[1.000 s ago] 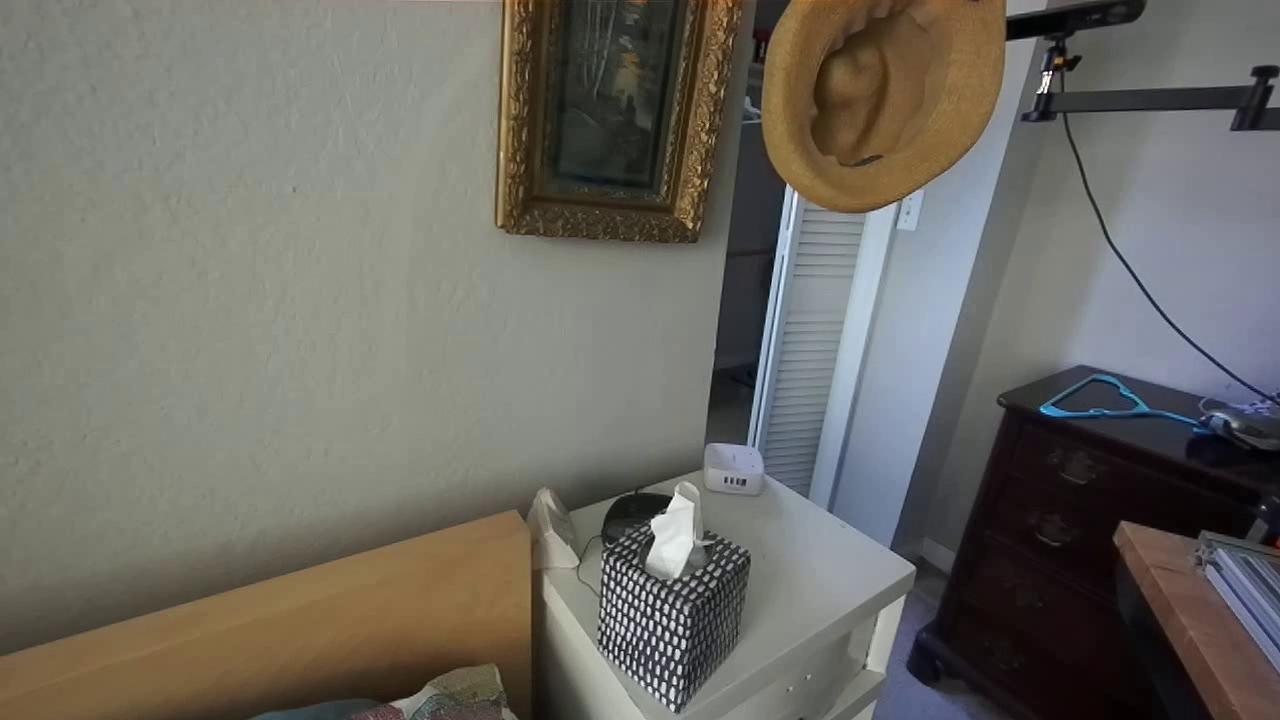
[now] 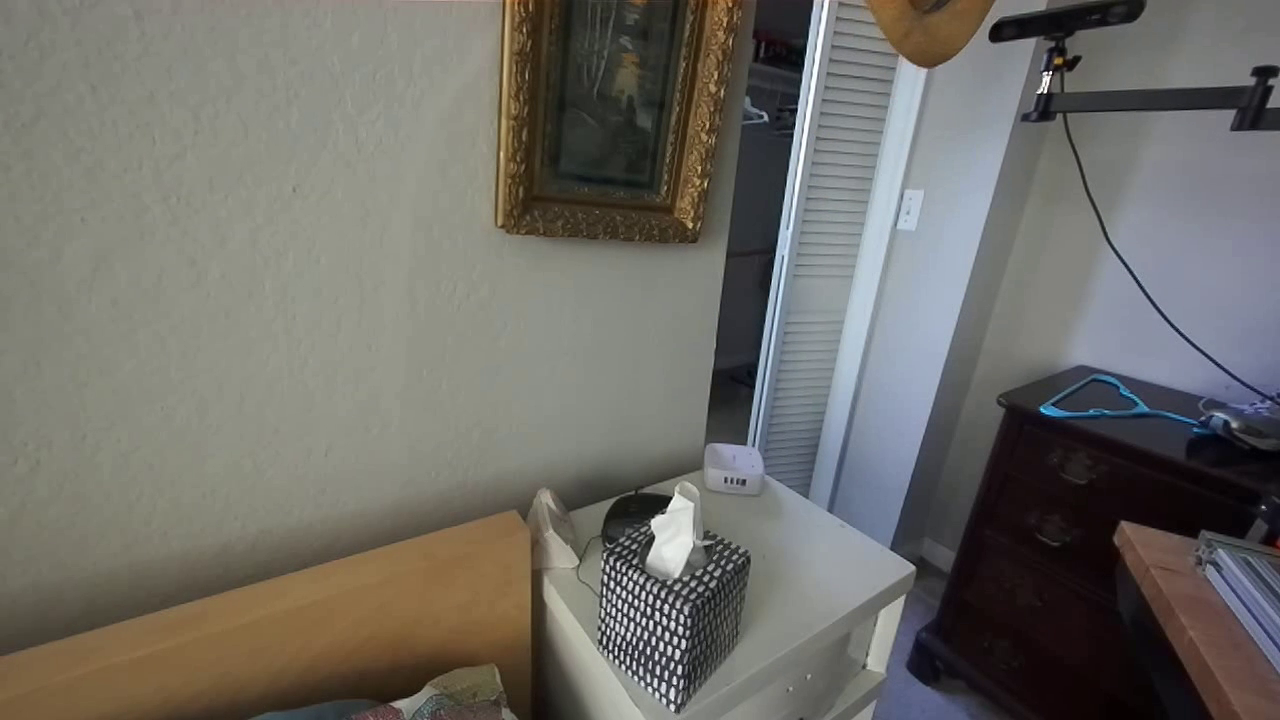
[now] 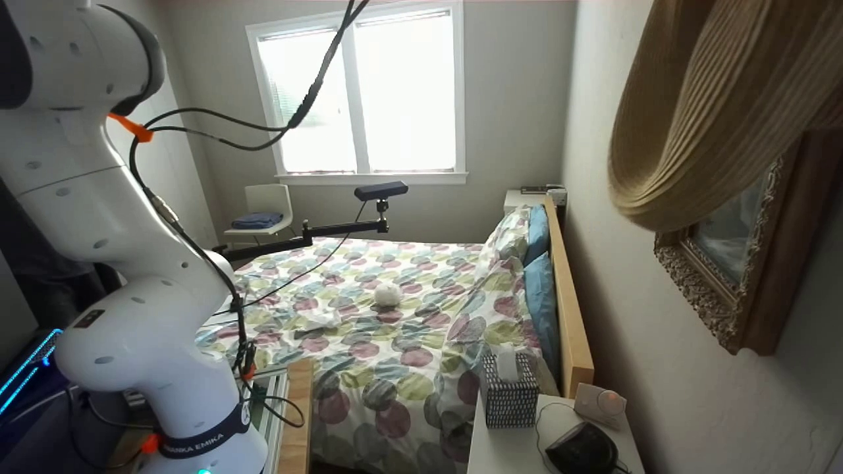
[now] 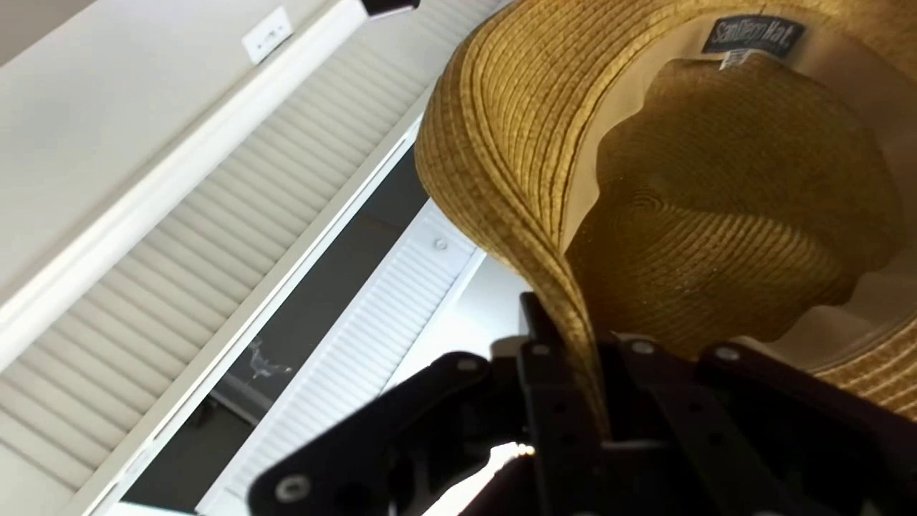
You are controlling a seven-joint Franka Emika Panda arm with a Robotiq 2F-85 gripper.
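Observation:
A tan woven straw hat [image 4: 507, 129] fills the right of the wrist view, its hollow inside and dark label facing the camera. My gripper is shut on the hat's brim, which runs down between the dark fingers. Only the hat's lower edge [image 2: 930, 34] shows at the top of exterior view 1. In exterior view 2 the hat [image 3: 695, 110] hangs large and close at the upper right, partly in front of a framed picture. The gripper itself is outside both exterior views.
A gold-framed picture [image 2: 519, 120] hangs on the wall. Below, a white nightstand [image 2: 828, 564] bears a patterned tissue box [image 2: 672, 618]. A camera on a bracket [image 2: 1152, 100] juts out at the right. The bed [image 3: 371, 371] lies between arm and wall.
In exterior view 1 the hat has risen and shifted a little to the right, so most of it is now past the top edge. The furniture there is unmoved.

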